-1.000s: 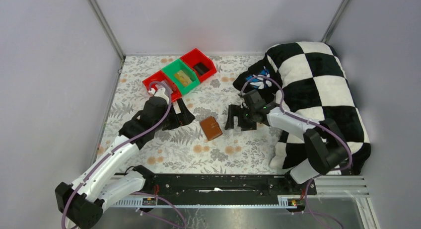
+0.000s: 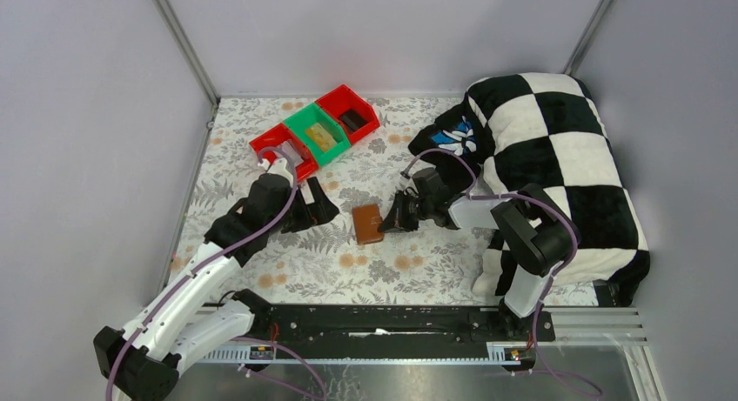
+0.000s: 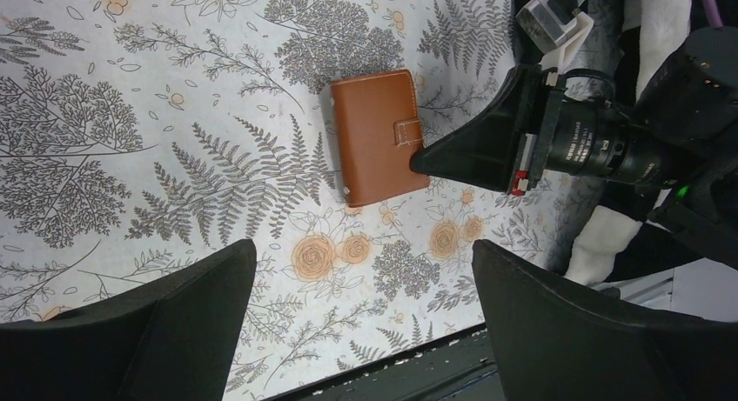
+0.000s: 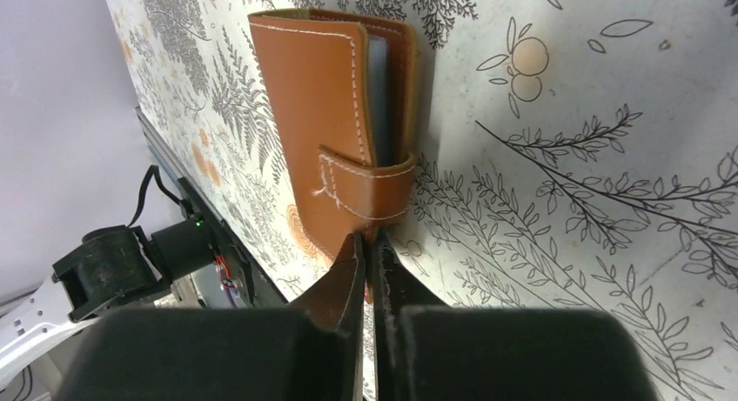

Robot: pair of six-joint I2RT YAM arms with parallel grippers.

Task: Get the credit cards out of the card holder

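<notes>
A brown leather card holder [image 2: 366, 223] [image 4: 309, 96] lies on the patterned table, its strap tab [image 4: 370, 190] on the near side in the right wrist view, with pale sleeves showing inside its edge. My right gripper [image 2: 388, 224] is shut at the holder's strap edge; whether anything thin is between its fingertips is hidden. My left gripper [image 2: 322, 201] stands open to the left of the holder, with nothing between its fingers.
Red and green bins [image 2: 316, 114] holding small items stand at the back. A checkered black-and-white cushion [image 2: 579, 157] fills the table's right side. The table around the holder is clear.
My right gripper has moved left onto the holder's right edge and shut. The card holder has turned slightly, now sitting more upright in the top view. The left arm is nearly still.
</notes>
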